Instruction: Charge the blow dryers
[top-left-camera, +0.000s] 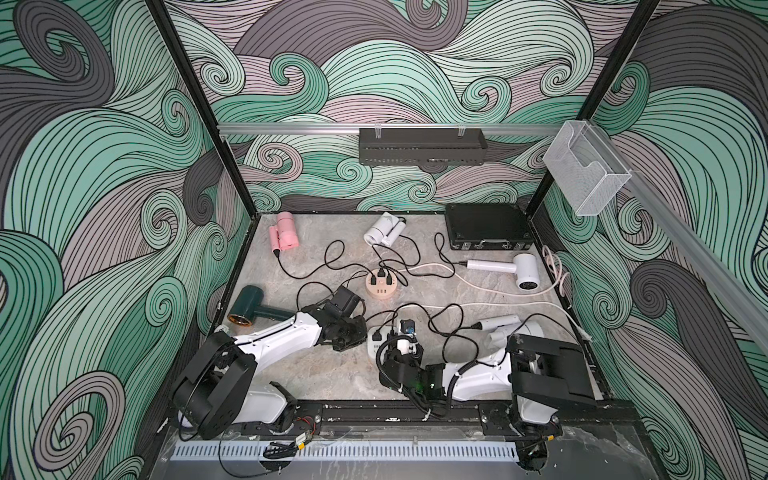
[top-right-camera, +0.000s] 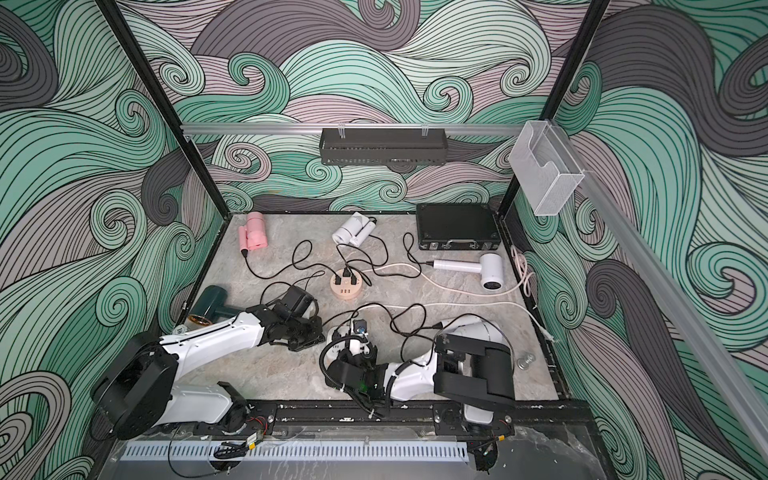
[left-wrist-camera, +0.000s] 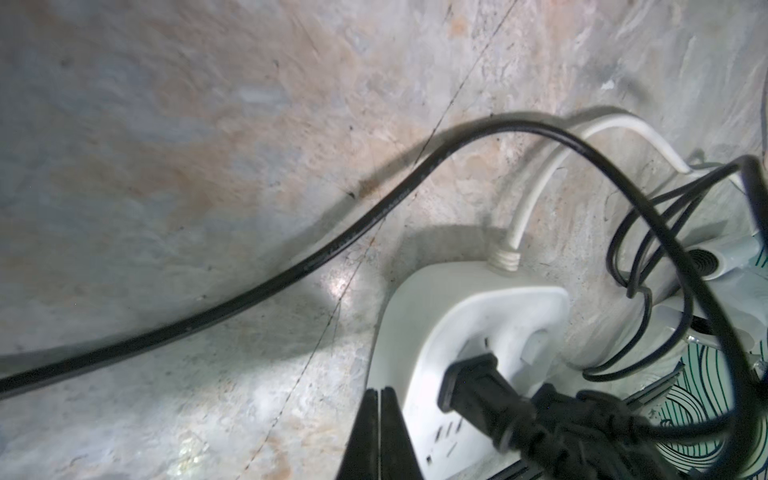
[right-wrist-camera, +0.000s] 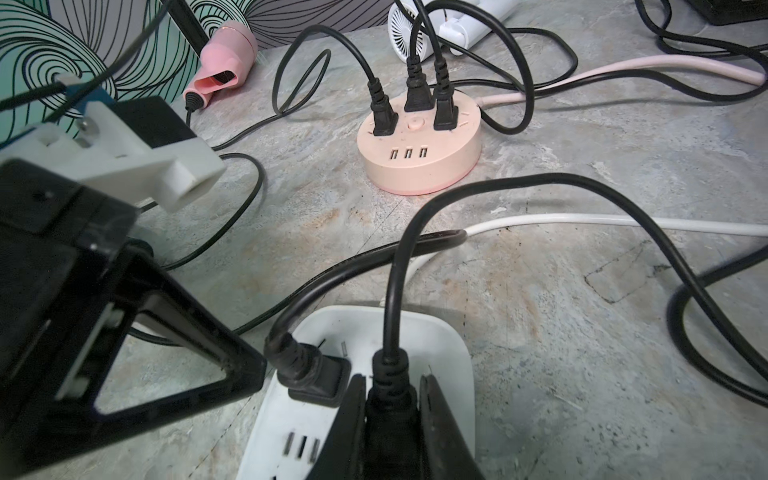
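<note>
In the right wrist view a white power strip (right-wrist-camera: 436, 340) lies below my right gripper, which is shut on a black plug (right-wrist-camera: 392, 424) over the strip's face. Whether its prongs are fully in is hidden. Beside it another black plug (right-wrist-camera: 320, 376) sits in the strip. My left gripper is shut at the strip's left side, nothing visible between its fingers. A round pink power strip (right-wrist-camera: 420, 160) carries 3 black plugs. Pink (top-left-camera: 286, 230), green (top-left-camera: 252, 305) and white dryers (top-left-camera: 385, 229) lie about the table; another white dryer (top-left-camera: 524, 270) is at the right.
A black case (top-left-camera: 488, 226) stands at the back right. Loose black cables and a white cord (right-wrist-camera: 592, 220) cross the middle. A further white dryer (top-left-camera: 500, 323) lies partly behind my right arm. Bare table shows at front left.
</note>
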